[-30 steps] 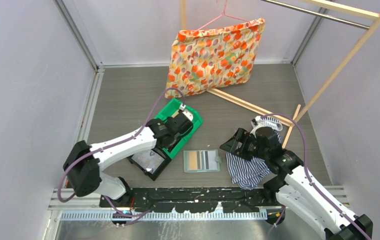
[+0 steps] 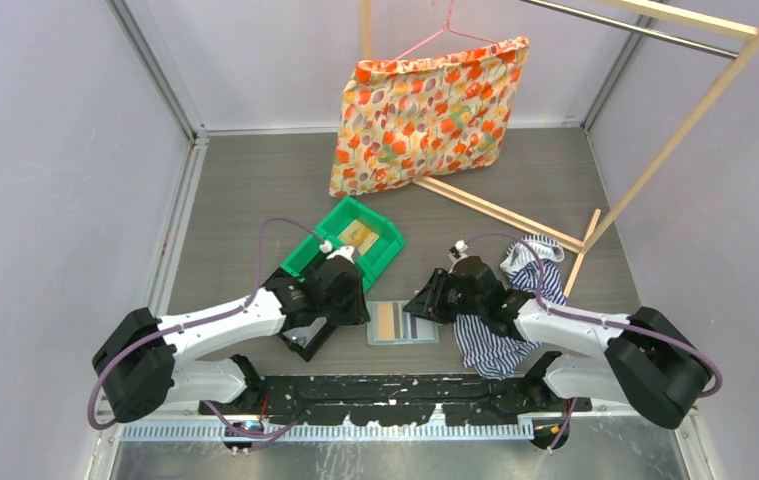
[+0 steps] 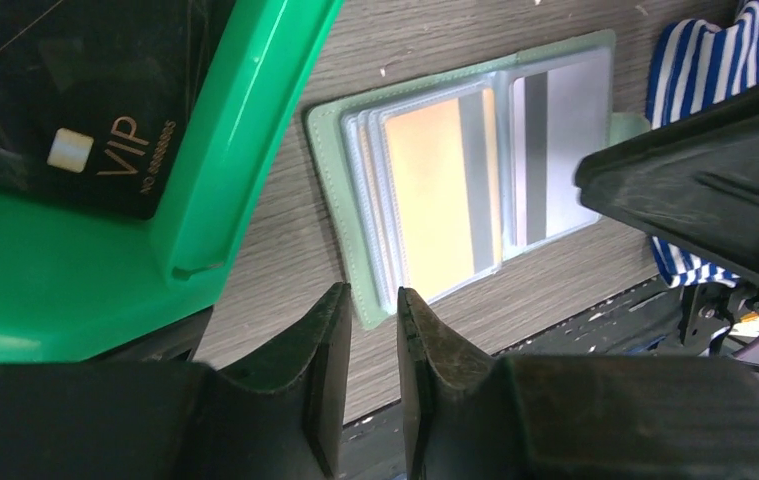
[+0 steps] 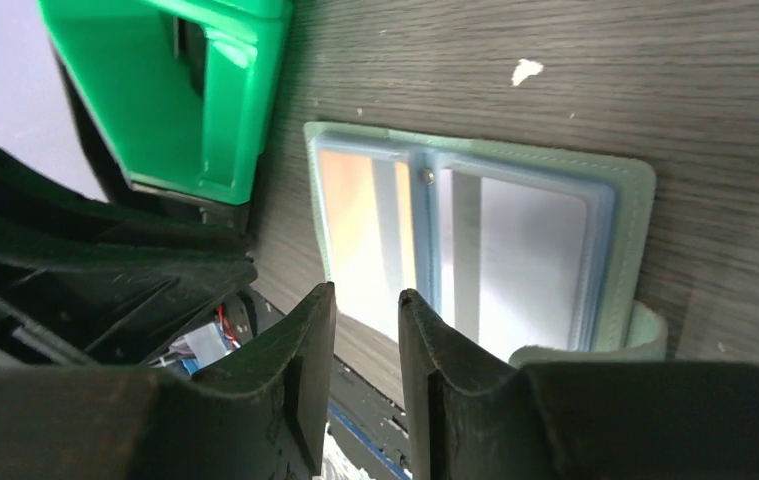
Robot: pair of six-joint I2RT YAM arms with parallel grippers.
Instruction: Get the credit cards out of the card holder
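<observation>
The pale green card holder (image 2: 403,341) lies spread flat on the table between my two arms. Clear sleeves on its left side hold a tan card (image 3: 440,190); a white card (image 4: 520,260) sits in the right side. My left gripper is over the holder's left edge, fingers a little apart with nothing between them. Above the holder's right part is my right gripper, its fingers also slightly apart and empty. In the green bin (image 2: 387,255) lies a black card marked VIP (image 3: 105,160).
Left of the holder, a black tray (image 2: 300,345) adjoins the green bin. A striped cloth (image 2: 495,345) lies to the right, under my right arm. Farther back are a wooden rack (image 2: 500,212) and a hanging floral cloth (image 2: 430,115). Bare table lies behind the holder.
My left arm has come from over the green bin toward the front, beside the holder. My right gripper has moved left, over the holder's right end. The holder appears unmoved.
</observation>
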